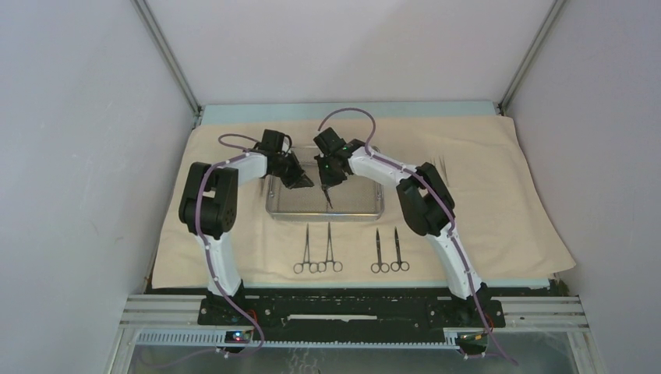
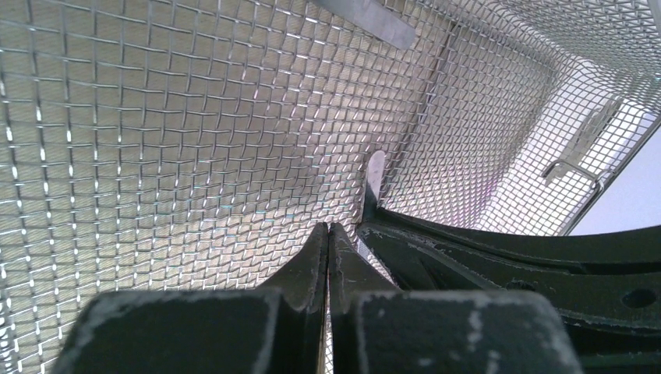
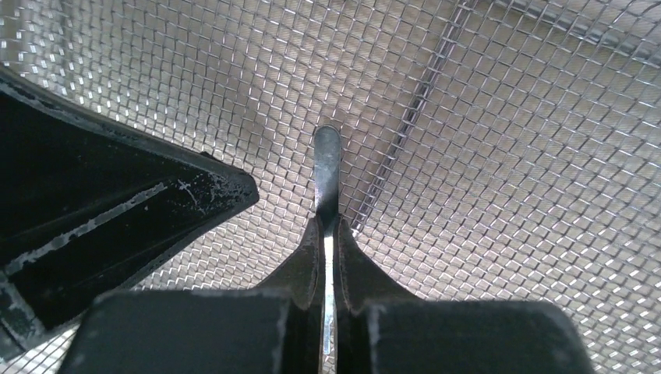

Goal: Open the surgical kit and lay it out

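Note:
A wire mesh tray [image 1: 296, 215] sits on the beige cloth. Inside it lies one slim metal instrument [image 1: 328, 199], its flat rounded end [image 3: 327, 156] showing just beyond my right gripper. Those right fingertips are shut over the instrument's line, with no clear grip on it visible. My left gripper is shut above the mesh, nothing between its fingers. Close beside it are the right fingers [image 2: 390, 234], with the slim instrument [image 2: 374, 175] partly hidden behind them. A flat metal strip [image 2: 374, 22] crosses the top of the left wrist view.
Two ring-handled clamps [image 1: 330, 249] and two pairs of scissors [image 1: 397, 253] lie in front of the tray. Thin pointed instruments [image 1: 443, 170] rest at the right, partly behind the right arm. Most of the cloth [image 1: 507, 210] on the right is bare.

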